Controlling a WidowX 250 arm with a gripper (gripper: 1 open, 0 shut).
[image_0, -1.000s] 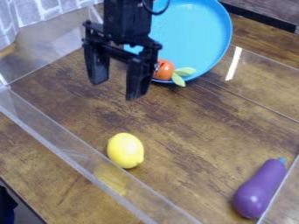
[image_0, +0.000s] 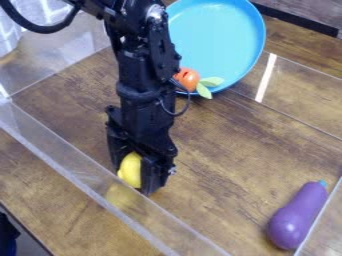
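Note:
My black gripper (image_0: 140, 165) is down at the wooden table, shut on a yellow lemon (image_0: 130, 172) near the clear front wall. The fingers cover much of the lemon, which shows between them on the lower left.
A blue plate (image_0: 227, 35) lies at the back, with an orange carrot-like toy (image_0: 189, 78) with green leaves by its near edge. A purple eggplant (image_0: 297, 215) lies at the front right. Clear walls border the workspace; the middle right is bare.
My gripper has come down from above and behind the lemon, toward the front, and has closed around it.

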